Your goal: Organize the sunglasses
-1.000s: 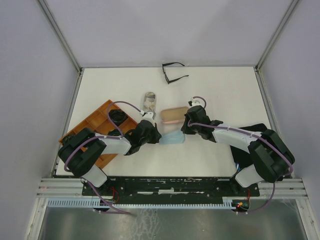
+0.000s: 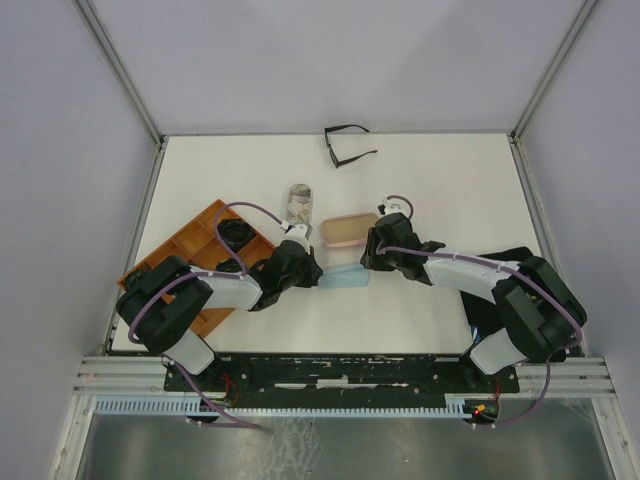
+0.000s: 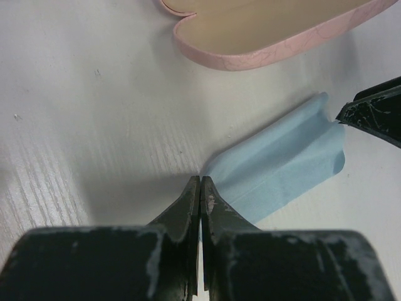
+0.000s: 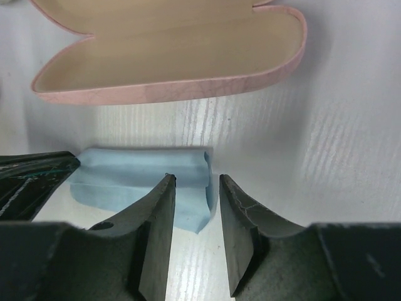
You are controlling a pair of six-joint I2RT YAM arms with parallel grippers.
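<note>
A light blue cloth [image 2: 344,277] lies folded on the white table, between my two grippers. At its left end my left gripper is shut on the cloth's edge. My right gripper stands part open at the opposite end, and the cloth's raised, creased edge shows between its fingers without being pinched. Just behind the cloth is an opened pink glasses case [image 2: 347,229] with a beige inside, empty. Black-framed sunglasses [image 2: 334,152] rest unfolded at the table's far edge.
A brown compartment box [image 2: 186,240] holding dark glasses is at the left, partly under my left arm. A patterned case [image 2: 299,203] stands behind my left gripper. Something flat and black [image 2: 482,312] lies under my right arm. The back right is clear.
My right gripper's fingers have spread apart at the cloth's right end. The left arm, the case and the sunglasses have stayed where they were.
</note>
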